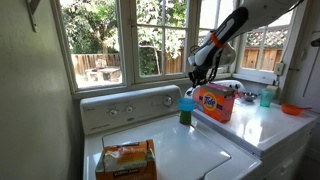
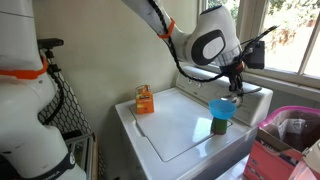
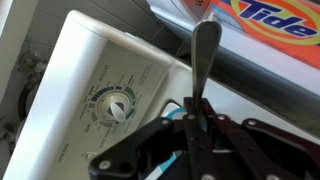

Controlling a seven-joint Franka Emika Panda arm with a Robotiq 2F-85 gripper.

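Observation:
In the wrist view my gripper is shut on a metal spoon, whose rounded end points away from the fingers. The exterior view shows the gripper near the window, up and to the left of the orange Tide box. A light blue bowl sits on top of a green cup on the white machine, a little below the gripper. In the wrist view, part of the blue bowl shows beneath the fingers, the rest hidden by them.
A white washer or dryer fills the foreground, its control panel with a dial at the back. An orange packet lies on its front left. A red-orange bowl and a teal cup stand on the right counter.

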